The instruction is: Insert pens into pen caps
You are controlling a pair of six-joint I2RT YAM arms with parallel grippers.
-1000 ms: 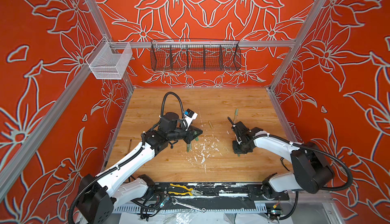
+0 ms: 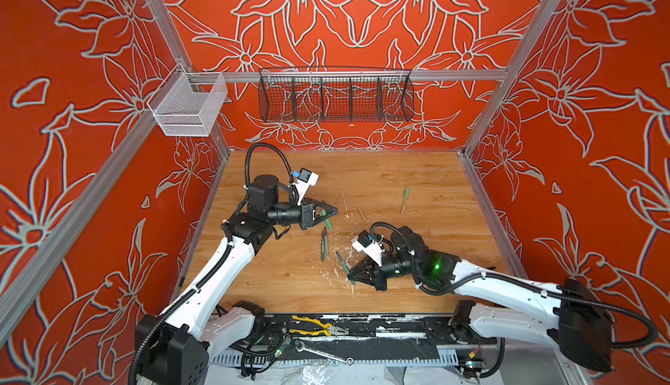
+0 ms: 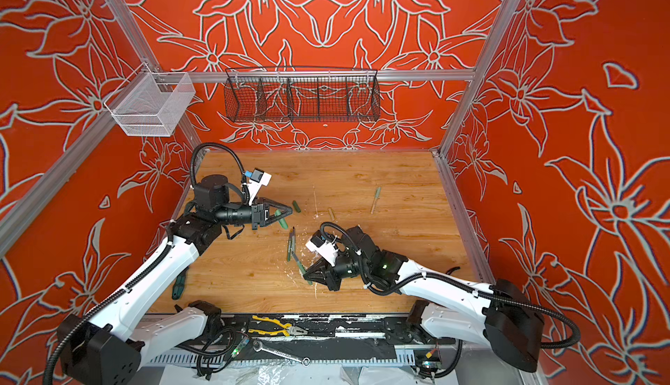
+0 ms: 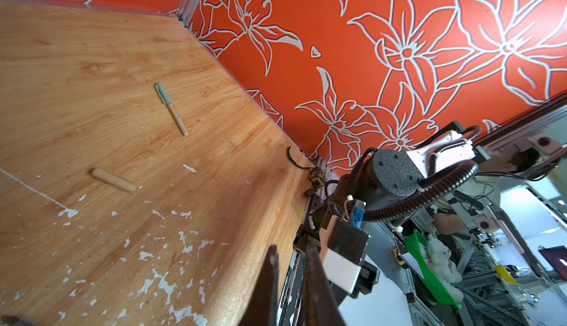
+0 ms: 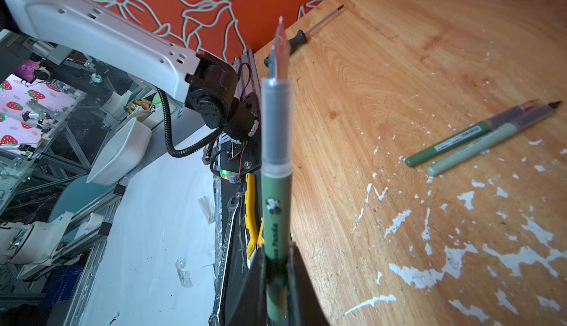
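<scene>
In the top views my left gripper [image 2: 334, 211] is shut on a short green cap [image 2: 328, 224], held above the left-middle of the table. No cap shows between its fingers in the left wrist view. My right gripper is shut on an uncapped green pen [image 5: 275, 208], its clear front section and point extending away from the fingers. This pen [image 2: 341, 259] slants toward the left, apart from the cap. Two more uncapped pens, one dark green [image 5: 449, 144] and one pale green [image 5: 472, 147], lie side by side. A loose green cap [image 3: 296, 205] rests behind the left gripper.
A short tan piece [image 4: 113, 179] and a tan pen with a green cap [image 4: 171, 107] lie farther right and back. A screwdriver [image 5: 300, 39] is near the table's left edge. Pliers [image 2: 314, 325] and a wrench [image 2: 324, 352] are beyond the front edge. The back of the table is free.
The right gripper has swung left and forward, carrying the pen toward the middle front. The left gripper has drawn back slightly leftward and away with the cap.
</scene>
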